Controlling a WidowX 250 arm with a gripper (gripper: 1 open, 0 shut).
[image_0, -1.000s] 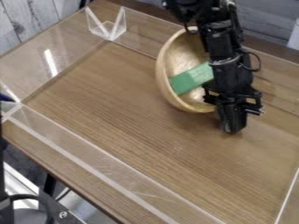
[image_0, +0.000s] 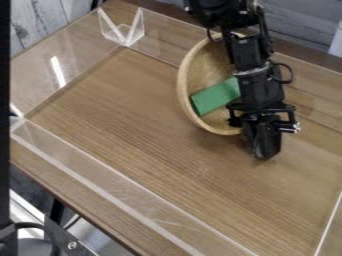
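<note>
My black gripper (image_0: 262, 140) hangs at the right of the wooden table, its lower end at the front right edge of a round wooden bowl (image_0: 194, 89). A green block (image_0: 214, 95) lies in the bowl, to the left of the arm, partly hidden by it. The fingertips are dark and bunched together, with nothing visible between them; whether they touch the table I cannot tell.
A clear angular holder (image_0: 122, 25) stands at the back left. The middle and front of the table (image_0: 147, 170) are bare. Dark hardware with cables sits at the lower left corner.
Over the last second the arm has shifted slightly left, and the bowl and the green block have moved slightly with it.
</note>
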